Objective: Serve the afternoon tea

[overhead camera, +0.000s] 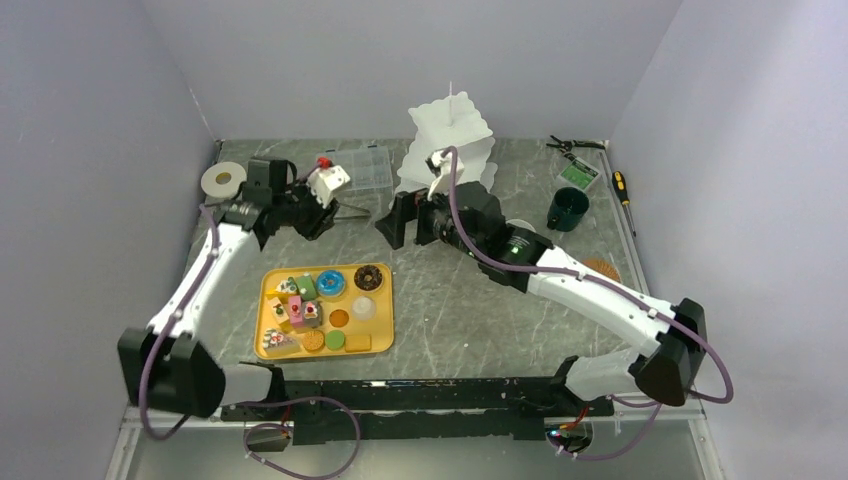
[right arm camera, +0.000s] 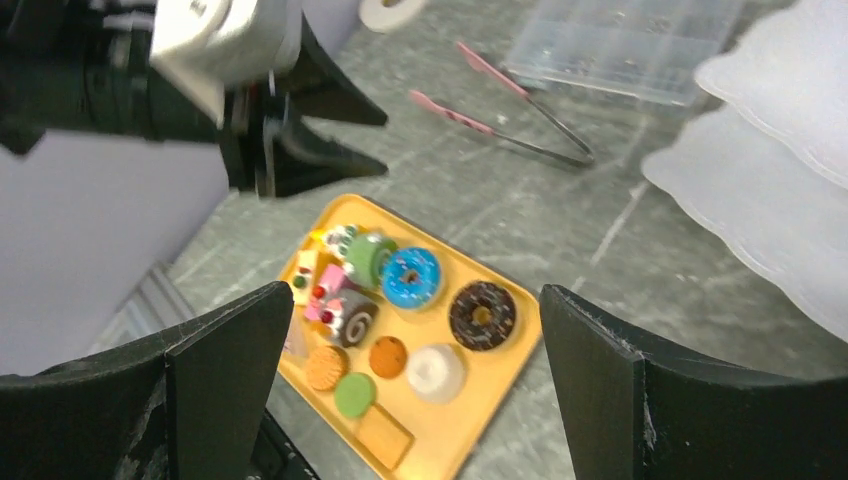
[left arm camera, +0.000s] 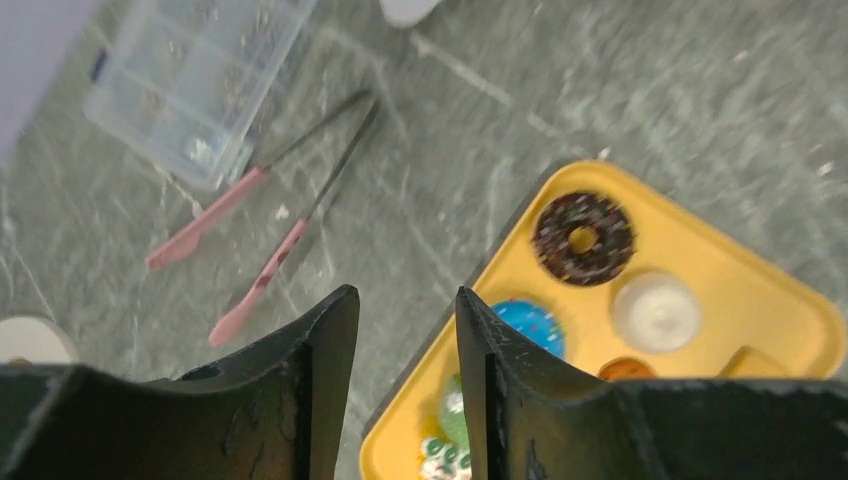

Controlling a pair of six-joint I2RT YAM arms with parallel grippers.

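A yellow tray (overhead camera: pixel 350 320) of toy cakes, donuts and biscuits sits at the table's left front. In the left wrist view pink-handled tongs (left arm camera: pixel 260 275) lie on the table beside a clear container (left arm camera: pixel 200 90). My left gripper hangs over that area, fingers part open, nothing seen between its fingers. My right gripper stands open above the middle of the table, in front of a white tiered stand (overhead camera: pixel 450 125), with nothing between its fingers.
At the right are a dark green mug (overhead camera: pixel 568 205), a wooden coaster (overhead camera: pixel 602 270), pliers (overhead camera: pixel 575 143) and a screwdriver (overhead camera: pixel 621 200). A tape roll (overhead camera: pixel 222 180) lies back left. The front middle is clear.
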